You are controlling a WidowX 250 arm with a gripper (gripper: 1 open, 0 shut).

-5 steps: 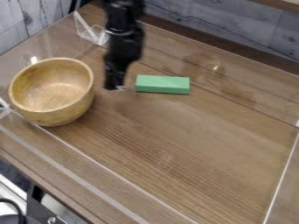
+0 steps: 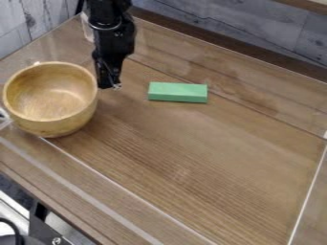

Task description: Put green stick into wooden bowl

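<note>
The wooden bowl [image 2: 52,113] stands upright on the left side of the table, and no object shows inside it. To its right, the green stick [image 2: 178,92], a flat rectangular block, lies by itself on the wood. My dark gripper [image 2: 107,80] points down close to the bowl's upper right rim, well left of the green stick. Its tips are small and blurred, so I cannot tell how far apart they are or whether they touch the rim.
Bare tabletop [image 2: 211,167] fills the middle and right. The arm [image 2: 107,33] comes in from the top left. Dark cables and hardware [image 2: 29,225] sit off the table's lower left edge.
My gripper moved left from near the green stick to the bowl's rim. The bowl shifted slightly left and up. The green stick stayed put.
</note>
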